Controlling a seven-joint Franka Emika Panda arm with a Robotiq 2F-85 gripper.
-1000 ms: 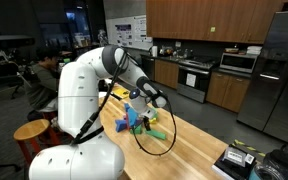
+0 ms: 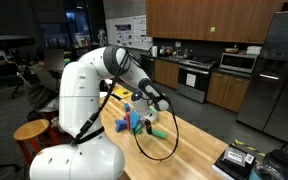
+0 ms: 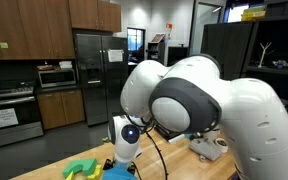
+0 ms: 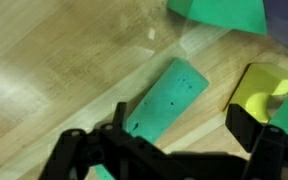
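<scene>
In the wrist view a green block (image 4: 167, 100), long and flat-topped, lies slantwise on the wooden table (image 4: 44, 70). My gripper stands open above it, the dark fingers (image 4: 118, 116) showing on either side. Part of the block's near end is hidden by the gripper. To the right is a yellow block (image 4: 261, 88) with a notch or hole in it, close to one finger. Seen from exterior view 1, the gripper (image 2: 141, 126) hangs low over the blocks, and a green block (image 2: 157, 133) lies beside it.
Another green block (image 4: 220, 10) and a dark purple piece (image 4: 286, 22) sit at the top right of the wrist view. Blue blocks (image 2: 122, 124) crowd the gripper's left side in exterior view 1. Bare table (image 2: 199, 155) stretches to the right, towards a dark box (image 2: 234, 162).
The arm and gripper look slightly shifted at most over the last second. The blocks stay where they were.
</scene>
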